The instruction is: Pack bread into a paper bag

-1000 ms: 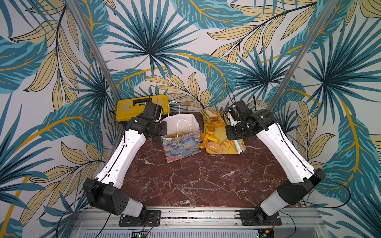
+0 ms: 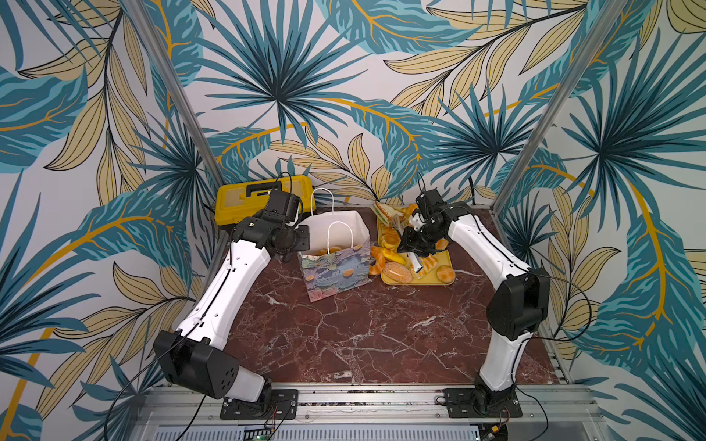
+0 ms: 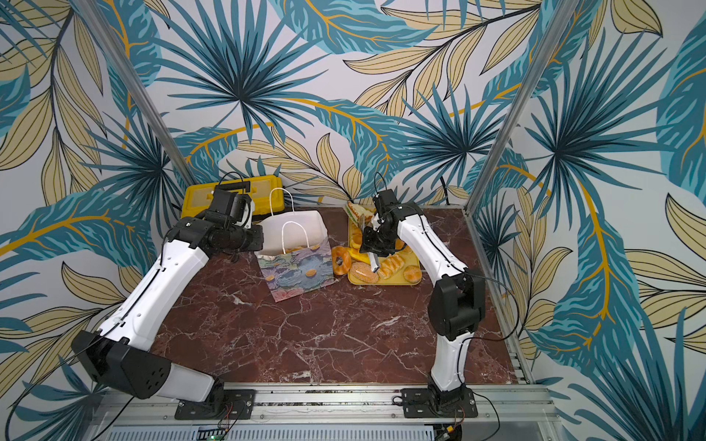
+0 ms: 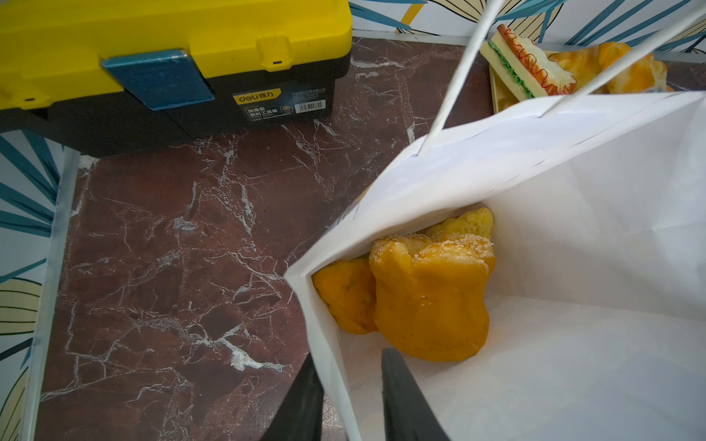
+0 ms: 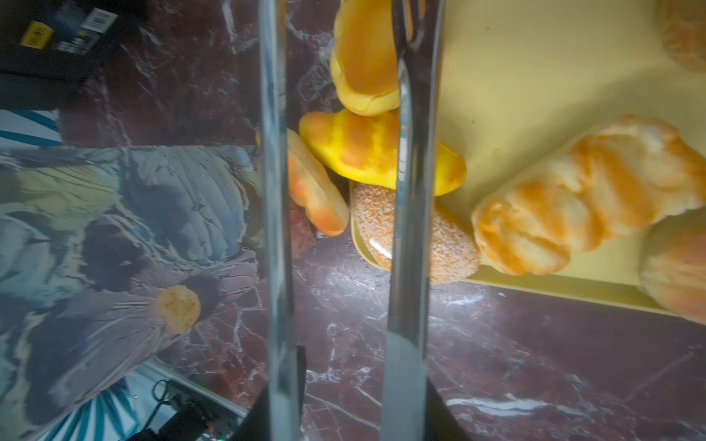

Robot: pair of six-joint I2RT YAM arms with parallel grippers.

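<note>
The paper bag (image 2: 337, 273) stands open with white handles and a floral front. My left gripper is shut on its white side wall, one finger outside and one inside. Golden bread (image 4: 434, 305) lies in the bag in the left wrist view. Metal tongs (image 5: 413, 220) are held between the fingers of my right gripper, their two arms apart. In the right wrist view the tongs reach over a yellow striped roll (image 5: 349, 147) and a seeded bun (image 5: 452, 246). The breads lie on and beside the yellow tray (image 5: 514, 81).
Behind the bag at the left stands a yellow and black toolbox (image 2: 239, 205). A sandwich (image 4: 526, 62) lies at the tray's back. A twisted loaf (image 5: 588, 191) occupies the tray's front part. The marble table (image 2: 353, 338) is clear in front.
My right arm has swung left across the tray, carrying the tongs from its right side toward the breads near the bag. The left arm and the bag have stayed still.
</note>
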